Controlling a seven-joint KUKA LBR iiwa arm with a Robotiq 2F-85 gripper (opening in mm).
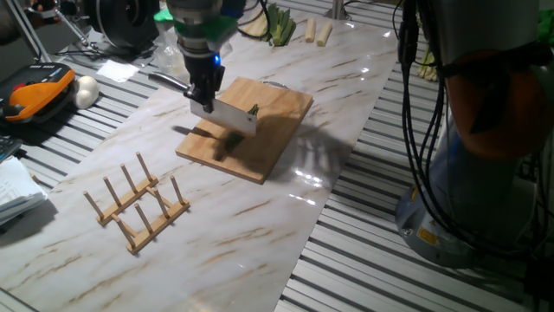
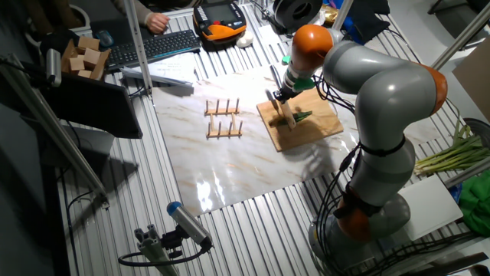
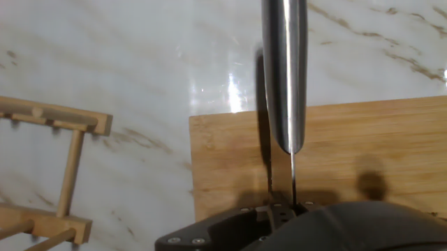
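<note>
My gripper (image 1: pixel 206 97) is shut on the cleaver near the base of its handle. The blade (image 1: pixel 227 118) hangs edge down over the wooden cutting board (image 1: pixel 275 154), across a green vegetable piece (image 2: pixel 303 116). The middle of that piece is hidden behind the blade in exterior view 1, with a tip showing past it and a dark length below it. Whether the edge touches it, I cannot tell. In the wrist view the metal handle (image 3: pixel 286 77) points away from the gripper, beyond the board's edge; the vegetable is out of sight there.
A wooden peg rack (image 1: pixel 143 211) stands on the marble-patterned sheet, apart from the board. Cut leeks (image 1: pixel 280 28) and pale stalk pieces (image 1: pixel 324 34) lie at the far end. Open sheet surrounds the rack.
</note>
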